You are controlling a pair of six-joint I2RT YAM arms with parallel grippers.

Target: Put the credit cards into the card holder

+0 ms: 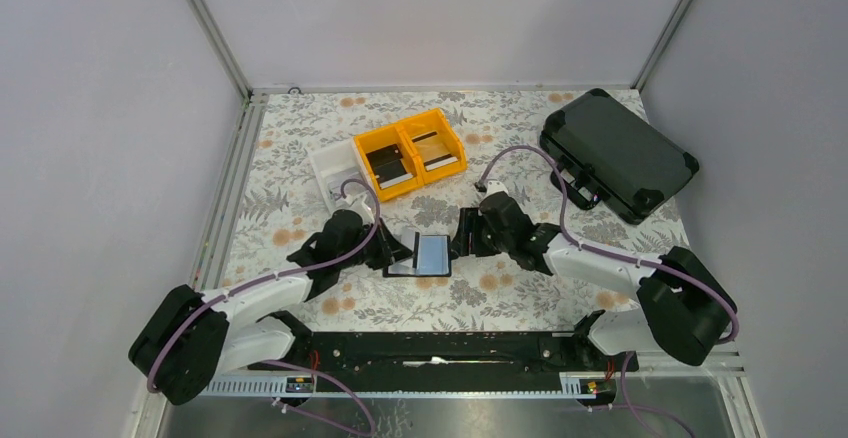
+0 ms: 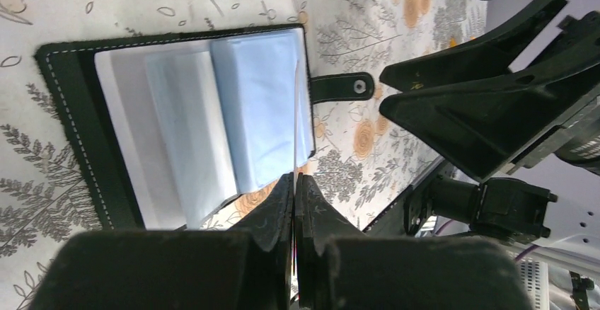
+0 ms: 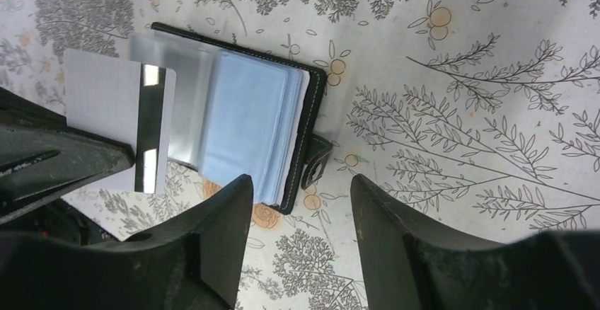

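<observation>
The card holder lies open on the patterned cloth, its black cover (image 2: pixel 69 122) spread flat and its clear and blue sleeves (image 3: pixel 244 108) facing up. A white card with a black stripe (image 3: pixel 99 87) stands in my left gripper, which is shut on it. From the left wrist the card (image 2: pixel 296 119) appears edge-on, as a thin line over the blue sleeve. Whether its lower edge touches the sleeve, I cannot tell. My right gripper is open and empty, at the holder's right side near the snap strap (image 2: pixel 343 88).
Behind the holder sits a yellow two-compartment tray (image 1: pixel 440 170) with cards in it. A white bin (image 1: pixel 325 166) adjoins it on the left. The dark case (image 1: pixel 620 153) occupies the back right. Cloth in front of the holder is free.
</observation>
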